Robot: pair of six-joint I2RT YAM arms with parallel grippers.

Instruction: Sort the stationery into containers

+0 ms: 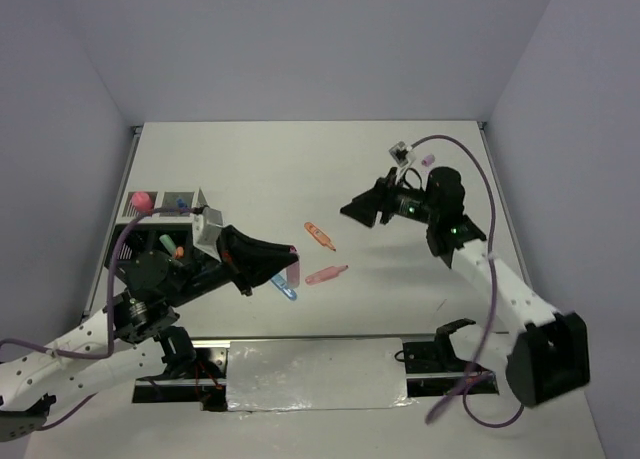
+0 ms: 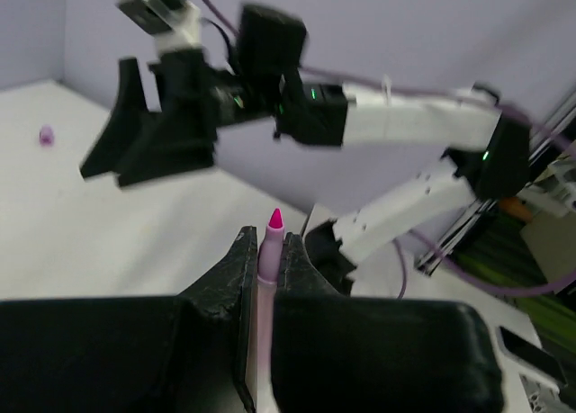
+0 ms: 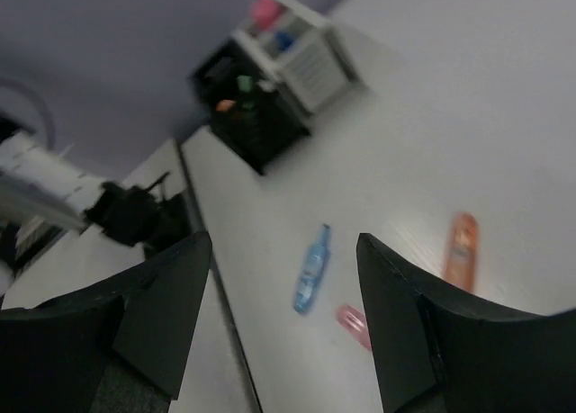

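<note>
My left gripper is shut on a pink marker, its magenta tip rising from between the fingers in the left wrist view. It hangs near a blue pen, which it partly hides in the top view. My right gripper is open above the table, with nothing between its fingers. An orange pen and a pink pen lie in the middle. At the back right sits a small purple item. The right wrist view, blurred, also shows the blue pen and orange pen.
At the left, a black basket holds green and orange items. Behind it stands a white divided box with a pink item and a blue one. The left arm partly covers the basket. The back of the table is otherwise clear.
</note>
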